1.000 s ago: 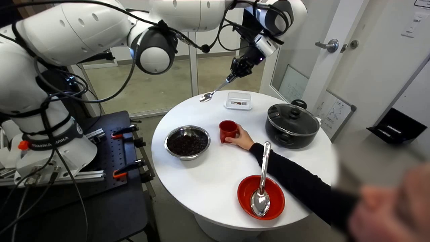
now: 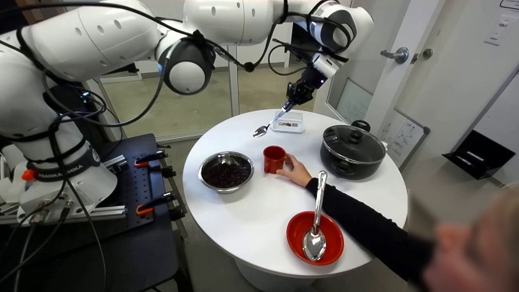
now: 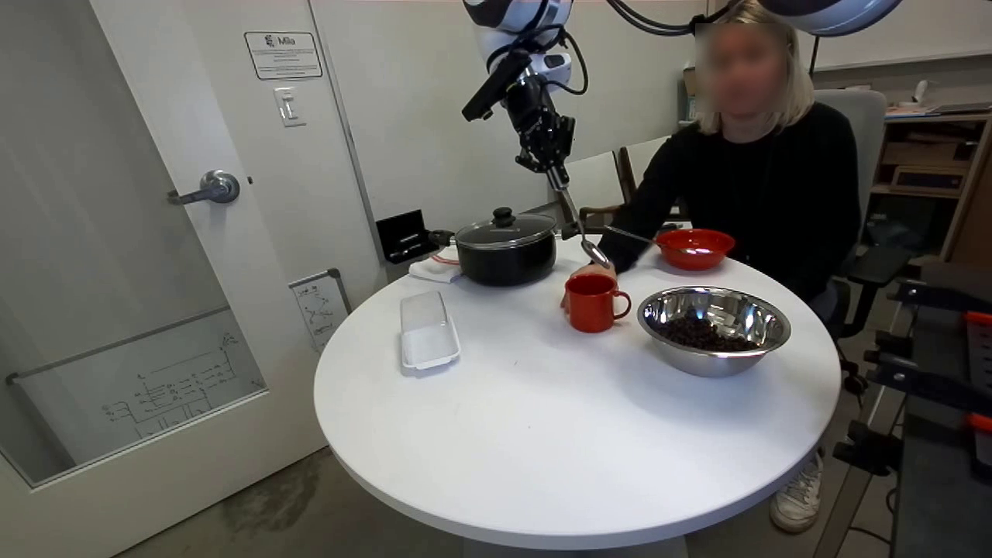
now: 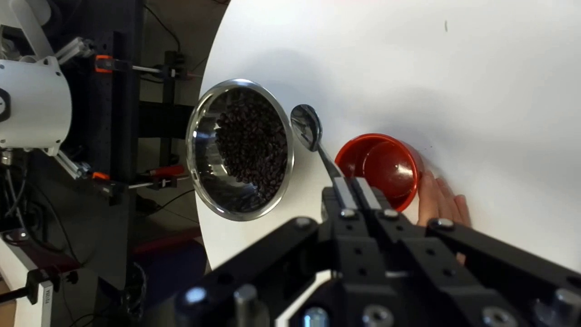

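Observation:
My gripper is shut on the handle of a metal spoon [image 4: 306, 126], whose bowl points down and away from the fingers. In exterior view 1 that spoon [image 2: 260, 131] hangs above the table, with my gripper [image 2: 288, 107] at its upper end. The spoon's bowl looks empty in the wrist view. A red mug [image 3: 591, 305] stands upright on the table, a person's hand [image 2: 294, 170] against it. Its inside shows no contents from above. Left of the spoon in the wrist view sits a steel bowl [image 4: 291, 155] holding dark beans [image 4: 256, 144].
A lidded black pot [image 3: 507, 260] and a clear-lidded white container [image 3: 429, 339] stand on the white table [image 3: 521, 446]. The person's arm [image 2: 365, 219] reaches across beside a red bowl [image 2: 293, 238] holding a large spoon [image 2: 314, 243]. The table's door side holds the black pot and the white container.
The gripper and its spoon have moved right and lower in exterior view 1. The mug has stayed in about the same place, with the hand still at it.

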